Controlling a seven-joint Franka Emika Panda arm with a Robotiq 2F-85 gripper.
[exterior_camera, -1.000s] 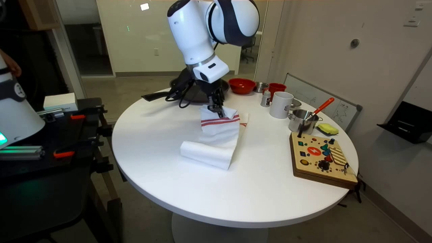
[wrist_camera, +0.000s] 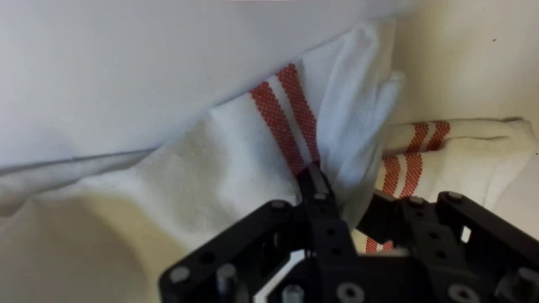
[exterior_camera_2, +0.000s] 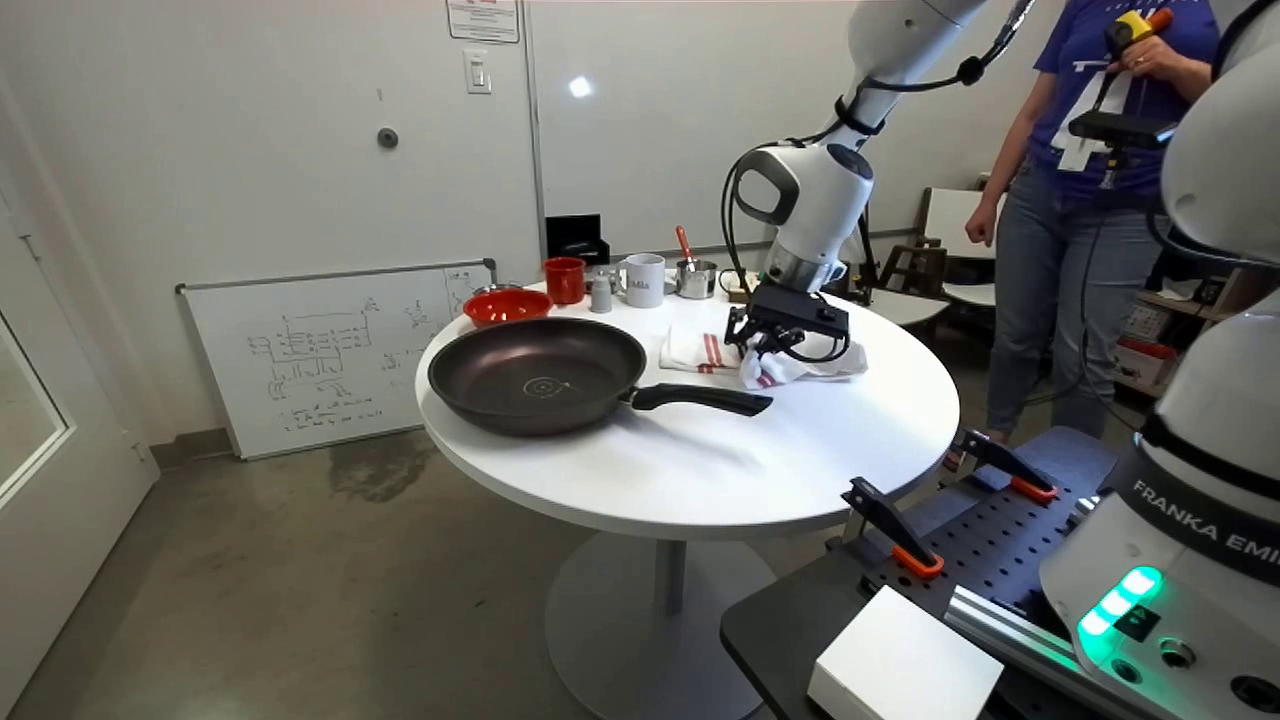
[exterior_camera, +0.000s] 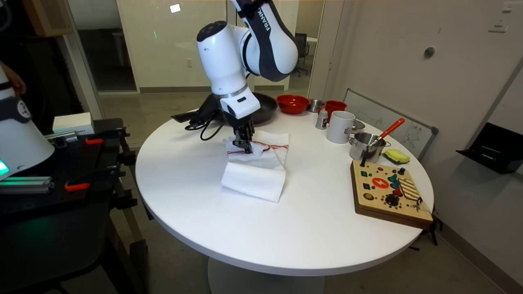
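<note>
A white towel with red stripes (exterior_camera: 255, 179) lies folded and rumpled near the middle of the round white table. My gripper (exterior_camera: 249, 147) is low over its far part, shut on a bunched piece of the cloth. In the wrist view, a fold of the towel (wrist_camera: 348, 116) rises between the dark fingers of the gripper, its red stripes running down to one finger. Another striped layer of the cloth lies to the right, partly behind the fingers. From the second exterior view, the towel (exterior_camera_2: 699, 349) shows on both sides of the gripper (exterior_camera_2: 750, 348).
A black frying pan (exterior_camera_2: 540, 372) sits close by, its handle pointing toward the arm. Along the back stand a red bowl (exterior_camera: 292, 103), a white mug (exterior_camera: 340, 127) and a steel pot (exterior_camera: 366, 147). A wooden button board (exterior_camera: 390, 193) lies at the right; the table's front is clear.
My gripper has come lower and moved left in the first exterior view, carrying the held part of the towel along. The raised striped part now lies lower and more crumpled.
</note>
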